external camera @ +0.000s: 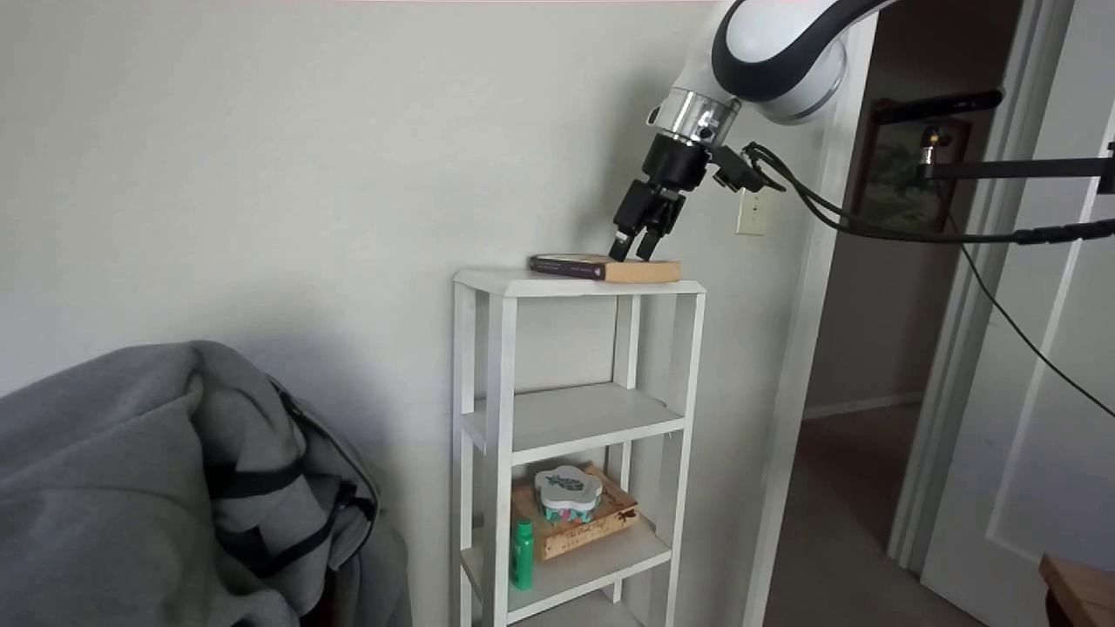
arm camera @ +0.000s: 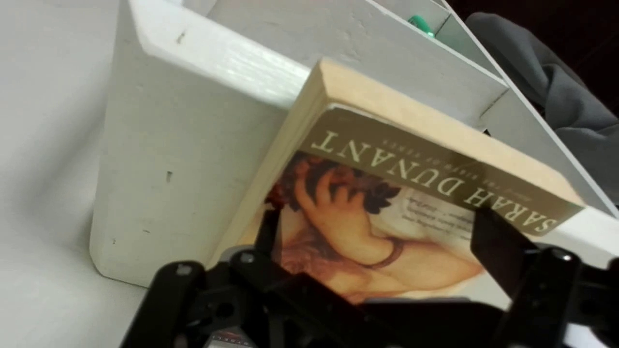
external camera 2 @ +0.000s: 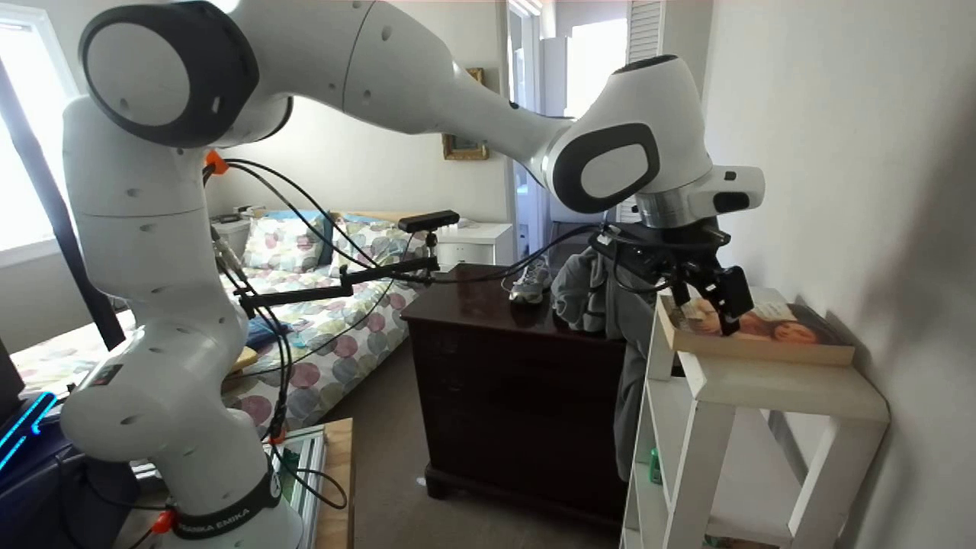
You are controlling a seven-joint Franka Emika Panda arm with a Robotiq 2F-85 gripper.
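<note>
A thick paperback book (external camera: pixel 627 272) lies flat on top of the white shelf unit (external camera: pixel 491 280), close to its right end in exterior view 1. Part of its dark spine faces that camera. The wrist view shows its cover (arm camera: pixel 360 220), with a painted figure and "Sarah Dunant" in a brown band. My gripper (external camera: pixel 633 255) points down over the book, its fingertips at or just above the cover; contact cannot be made out. Wide apart in the wrist view, the fingers (arm camera: pixel 499 249) have only the cover beneath them. The gripper is open and holds nothing.
On a lower shelf are a green bottle (external camera: pixel 522 554) and a flower-shaped tin (external camera: pixel 567 491) on a wooden box (external camera: pixel 585 528). The middle shelf (external camera: pixel 570 418) is bare. A wall stands close behind the unit. Grey cloth (external camera: pixel 125 491) is heaped at left.
</note>
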